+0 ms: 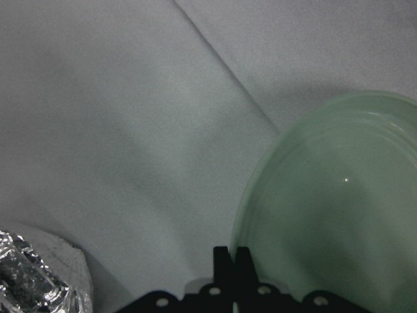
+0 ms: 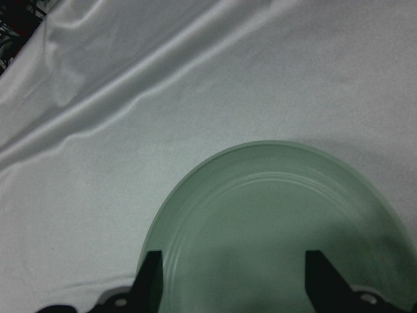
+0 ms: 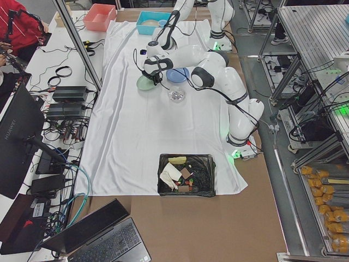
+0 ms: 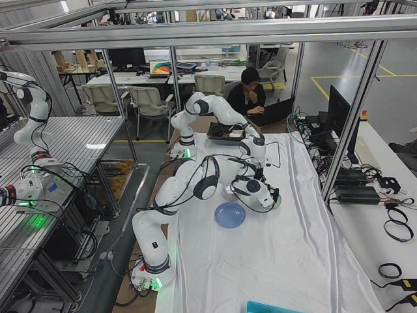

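Observation:
A green plate (image 3: 145, 83) lies on the white cloth under both arms. In the left wrist view my left gripper has its fingers together at the rim of the green plate (image 1: 339, 215); whether the rim is between them is unclear. My right gripper stands open over the same plate (image 2: 260, 222), fingers apart. A blue plate (image 4: 229, 215) lies beside it, and a crumpled foil item (image 1: 32, 280) in a round dish sits near the left gripper.
A black bin (image 3: 203, 172) with assorted items is at one end of the cloth; a teal bin (image 3: 144, 30) is at the other. The cloth (image 3: 136, 131) between the green plate and black bin is clear.

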